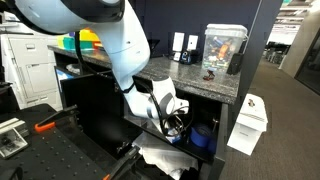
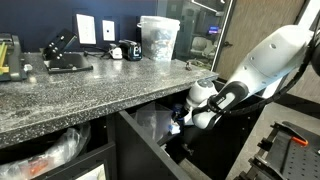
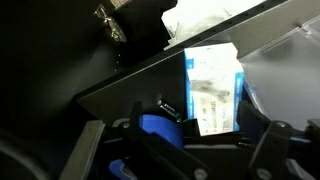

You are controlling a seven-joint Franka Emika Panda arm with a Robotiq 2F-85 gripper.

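Note:
A white and light-blue box or packet (image 3: 213, 92) lies inside the dark open drawer in the wrist view. My gripper stands open above the drawer's contents, with its dark fingers spread to either side of the packet and apart from it in that view. Left of the packet is a round blue item (image 3: 155, 132), partly hidden by the gripper. In exterior view 1 the arm reaches down into the drawer, and the gripper (image 1: 178, 133) is small and partly hidden there. How far the fingertips are from the packet in height, I cannot tell.
The counter (image 1: 215, 82) overhangs the drawer, with a clear lidded tub (image 1: 222, 50) on it. A dark blue container (image 1: 203, 134) is in the drawer near the gripper. White cloth or bags (image 1: 165, 157) lie in a front compartment. A white bin (image 1: 246, 125) stands to the right.

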